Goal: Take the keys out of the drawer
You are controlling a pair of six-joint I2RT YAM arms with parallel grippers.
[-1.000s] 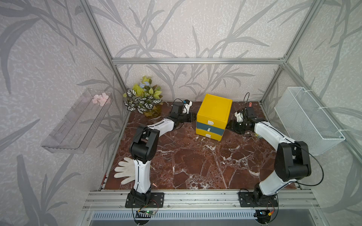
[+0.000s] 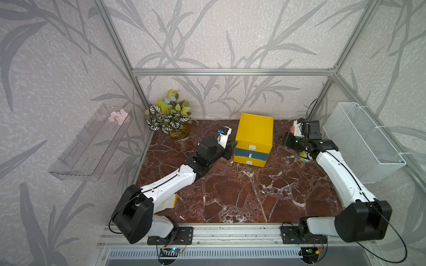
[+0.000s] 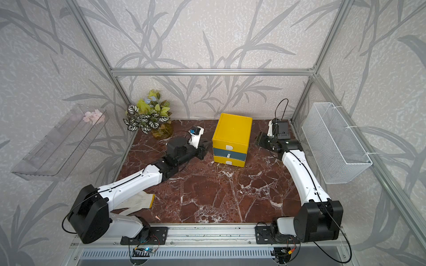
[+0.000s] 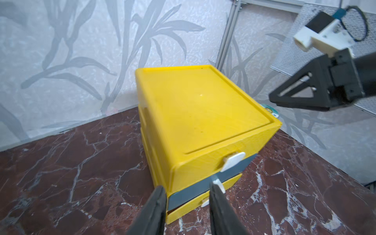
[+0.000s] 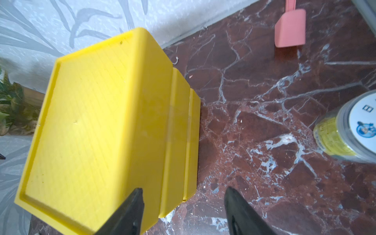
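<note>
A yellow drawer box (image 2: 253,130) with a teal middle drawer (image 2: 250,154) stands at the back centre, all drawers closed; no keys show. My left gripper hangs in front of its left side, fingers apart with nothing between them, the box's front handles beyond them in the left wrist view. My right gripper is at the box's right side, slightly away from it, its fingers apart and empty.
A plant (image 2: 168,115) stands at the back left. A pink object (image 5: 289,27) and a jar (image 5: 333,133) lie right of the box. A glove (image 3: 137,201) is at the front left. The centre front is clear.
My left arm has moved toward the front and is more folded, and my right arm has moved right, away from the box. The box sits slightly turned compared with one second ago.
</note>
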